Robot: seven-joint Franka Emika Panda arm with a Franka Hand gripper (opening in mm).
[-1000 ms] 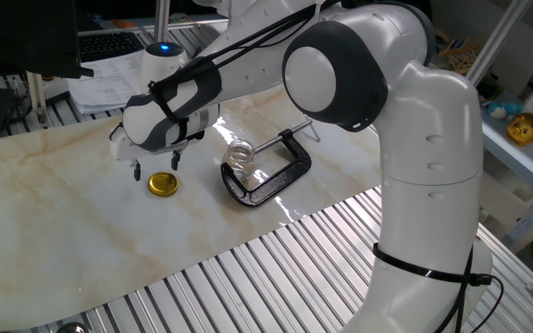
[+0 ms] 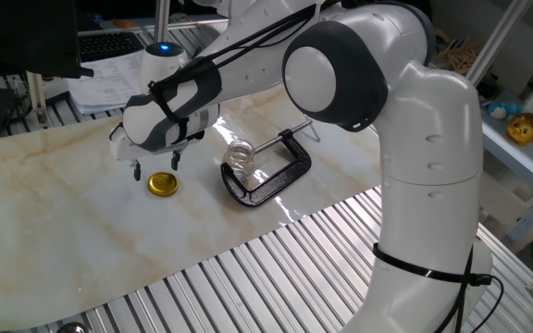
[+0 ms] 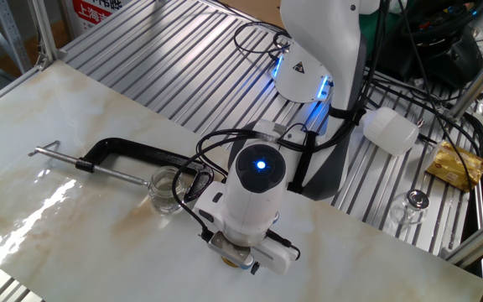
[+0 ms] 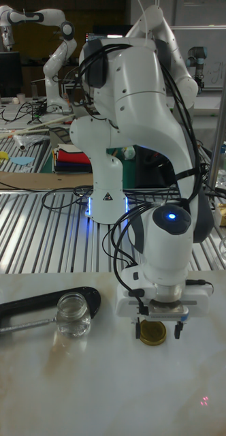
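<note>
A round gold lid [image 2: 163,184] lies flat on the marbled tabletop. Above it my gripper [image 2: 156,168] points down, open, its two dark fingers set wide apart with nothing between them. Seen from the front in exterior view 3, the lid [image 4: 154,333] shows below and between the fingers of the gripper [image 4: 158,330]. In exterior view 2 the hand covers most of the lid [image 3: 230,262]. An open glass jar [image 4: 73,315] stands upright beside a black C-clamp [image 2: 271,183], touching or very close to it. The clamp's screw [image 3: 99,169] reaches toward the jar.
The marbled tabletop [image 2: 54,231] is clear around the lid on its far side from the clamp. Ribbed metal slats [image 2: 248,277] border it on the robot's side. A small jar with a dark lid [image 3: 411,207] stands on those slats.
</note>
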